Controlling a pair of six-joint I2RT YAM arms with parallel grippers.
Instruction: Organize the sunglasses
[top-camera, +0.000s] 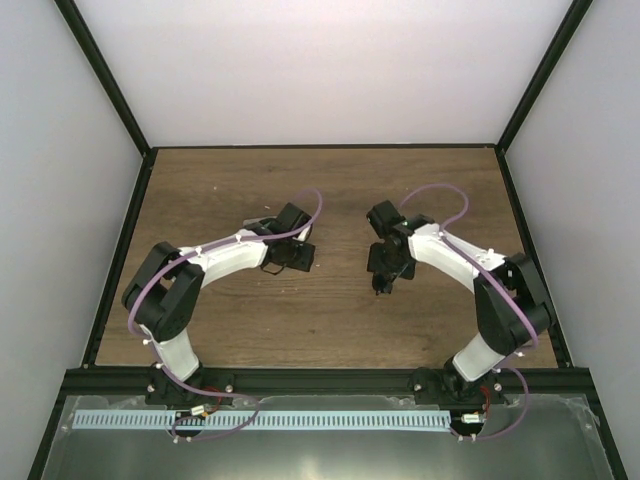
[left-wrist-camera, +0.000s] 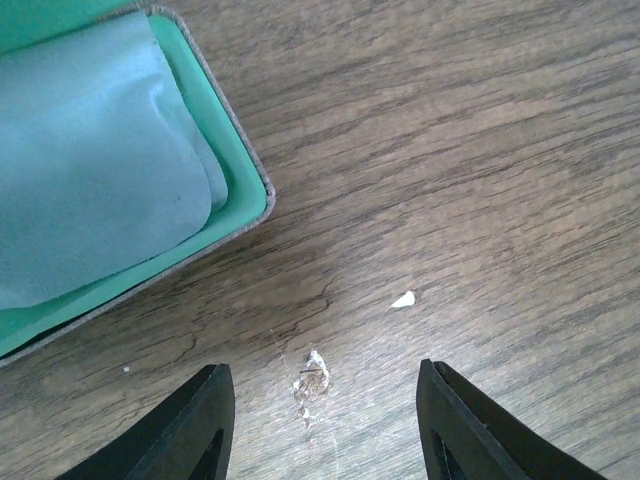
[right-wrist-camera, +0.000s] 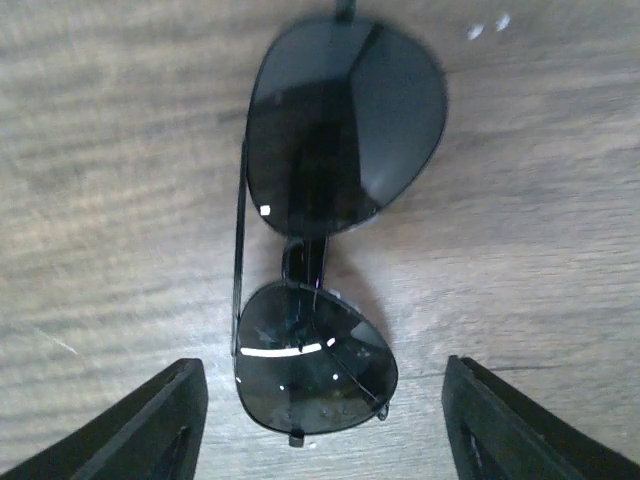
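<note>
Dark sunglasses (right-wrist-camera: 335, 140) lie in the right wrist view, one temple along their left side, between and ahead of the fingers of my open right gripper; from the top they are mostly under that gripper (top-camera: 390, 262). My left gripper has its fingers apart with nothing between them, over bare wood. Ahead of it to the upper left is an open green case (left-wrist-camera: 230, 165) with a grey rim and a folded light blue cloth (left-wrist-camera: 100, 160) inside. In the top view the left arm mostly hides this case.
The wooden table (top-camera: 330, 330) is bare at the back. A dark frame and walls bound it on the sides and back.
</note>
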